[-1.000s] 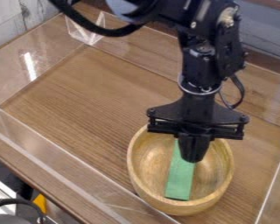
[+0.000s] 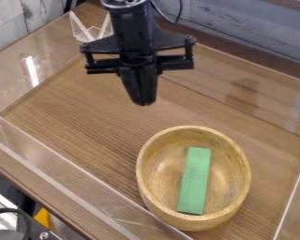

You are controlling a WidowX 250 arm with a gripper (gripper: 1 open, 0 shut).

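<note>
A light wooden bowl (image 2: 159, 173) sits at the lower right of the board, with a flat green block (image 2: 195, 178) lying inside it. My black gripper (image 2: 142, 94) hangs at the upper middle, above the wooden surface and up-left of the bowl, apart from it. Its tip looks shut, with nothing visible between the fingers.
The wooden surface (image 2: 78, 122) is clear at the middle, left and right. A clear plastic object (image 2: 87, 26) stands at the back left, partly behind the arm. Clear walls edge the board, and black cables lie at the bottom-left corner.
My gripper has moved up and to the left, away from over the bowl toward the back. The green block and bowl remain in place.
</note>
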